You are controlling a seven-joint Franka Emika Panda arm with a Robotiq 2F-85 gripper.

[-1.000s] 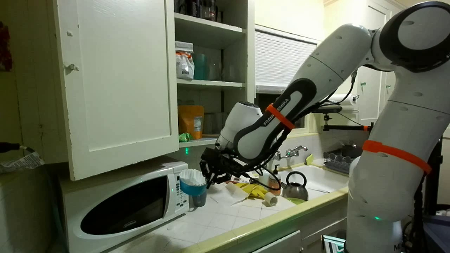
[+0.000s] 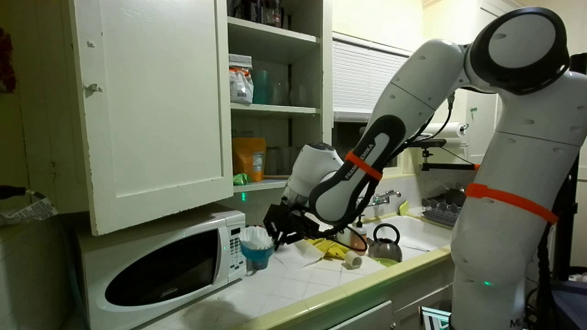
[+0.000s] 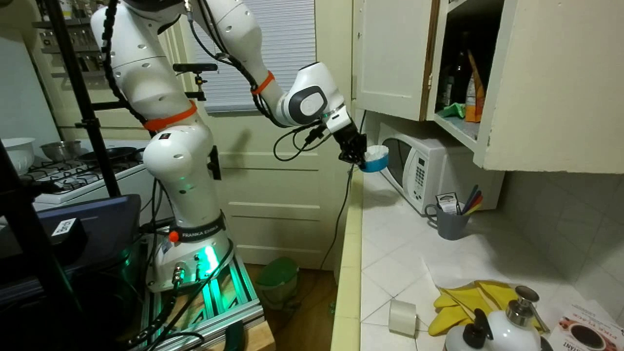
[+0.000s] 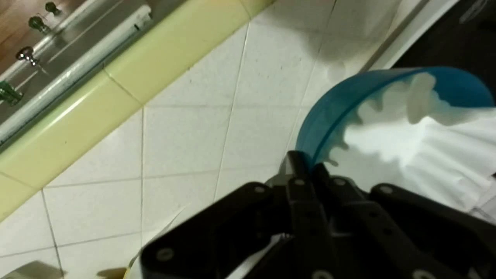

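Observation:
A blue bowl (image 4: 332,100) with a white paper coffee filter (image 4: 414,144) inside hangs in the air over the counter. My gripper is shut on the bowl's rim, at its near left side in the wrist view. In exterior view 1 the blue bowl (image 2: 256,253) appears just in front of the microwave's control panel, with the gripper (image 2: 275,242) to its right. From the other side, exterior view 2 shows the blue bowl (image 3: 376,159) held out beyond the gripper (image 3: 360,164), above the counter's edge.
The microwave (image 2: 165,269) stands close by under an open cabinet door (image 2: 159,99). A grey mug with pens (image 3: 451,222) sits beside it. Yellow gloves (image 3: 468,298), a paper roll (image 3: 402,318) and a kettle (image 2: 385,247) lie farther along. White tiles (image 3: 398,251) between are clear.
The arm has lowered a little, and the bowl with its filter has moved slightly down and to the right in exterior view 1. My gripper keeps its hold.

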